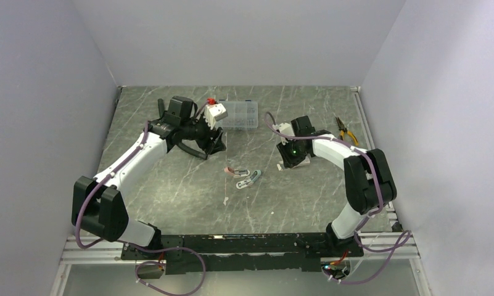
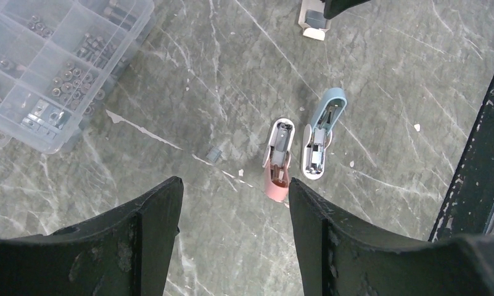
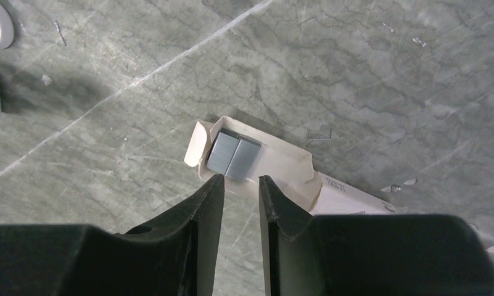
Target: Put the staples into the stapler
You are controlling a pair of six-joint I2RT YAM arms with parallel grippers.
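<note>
A pink stapler (image 2: 277, 176) and a light-blue stapler (image 2: 331, 106) lie open side by side on the table in the left wrist view. To their left rests a small grey piece (image 2: 213, 154) that looks like a strip of staples. High above, my left gripper is open with nothing between its fingers. In the right wrist view, two blocks of staples (image 3: 243, 158) sit at one end of an open white box (image 3: 286, 163). My right gripper hangs over that box, its fingers parted narrowly and empty; whether it touches the box cannot be told.
A clear compartment box (image 1: 239, 115) with hardware stands at the back. Pliers (image 1: 347, 131) lie at the back right, and a black tube (image 1: 192, 152) lies near the left arm. The front of the table is mostly clear.
</note>
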